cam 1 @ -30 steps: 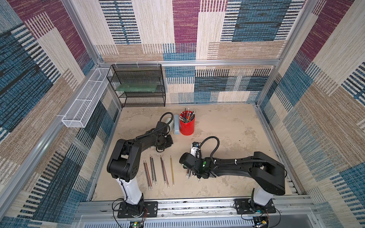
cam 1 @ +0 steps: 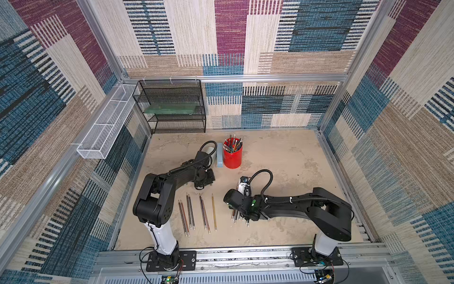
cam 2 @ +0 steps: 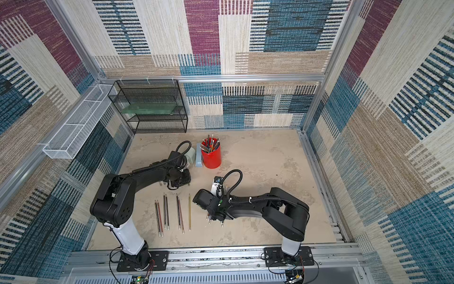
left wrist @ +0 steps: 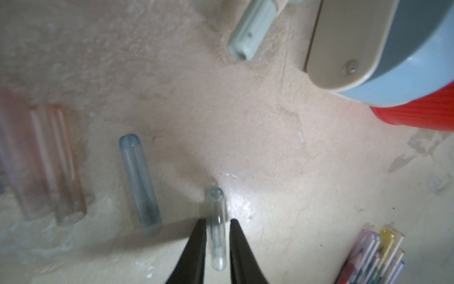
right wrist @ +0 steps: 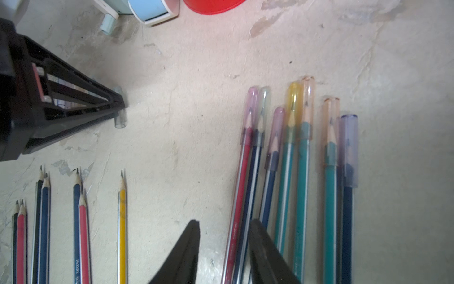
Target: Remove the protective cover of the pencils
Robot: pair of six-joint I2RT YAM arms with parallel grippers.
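In the left wrist view a small clear cap (left wrist: 218,250) lies between the fingertips of my left gripper, which is part open with a narrow gap either side of the cap. From the right wrist view, that same cap (right wrist: 119,122) pokes out past the left fingers (right wrist: 111,99), close to the tabletop. My right gripper stands open above several pencils, including a red one (right wrist: 238,203), whose points still wear coloured clear caps (right wrist: 293,101). Bare-pointed pencils, among them a yellow pencil (right wrist: 122,217), lie in spaced groups to the left.
Loose caps, a bluish one (left wrist: 140,184) and pinkish ones (left wrist: 56,165), lie left of my left gripper. A pale blue object (cam 1: 219,154) and a red cup (cam 1: 232,157) full of pencils stand behind. The table's right side is clear.
My right arm has shifted very slightly to the left, seen best at its elbow. The left arm stays about where it was; the pencils have not moved.
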